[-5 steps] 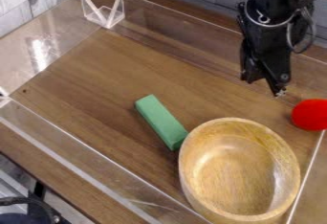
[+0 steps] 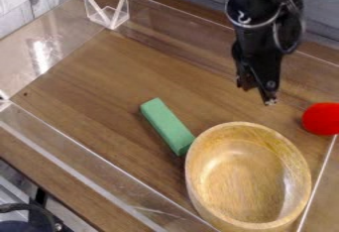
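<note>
The black gripper [image 2: 265, 85] hangs over the wooden surface at upper right, pointing down, above and left of a red round object [image 2: 319, 119]; its fingertips look close together, with nothing visible between them. A green block [image 2: 167, 126] lies left of centre in the lower half. A pale wooden bowl [image 2: 248, 155] sits at lower right, just right of the block.
Clear plastic walls [image 2: 79, 165] border the wooden surface [image 2: 106, 87]. A clear plastic bracket [image 2: 109, 11] stands at the top left. The middle and left of the surface are otherwise free.
The gripper has moved left and somewhat toward the camera over the last second. The block, bowl and red object have stayed where they were.
</note>
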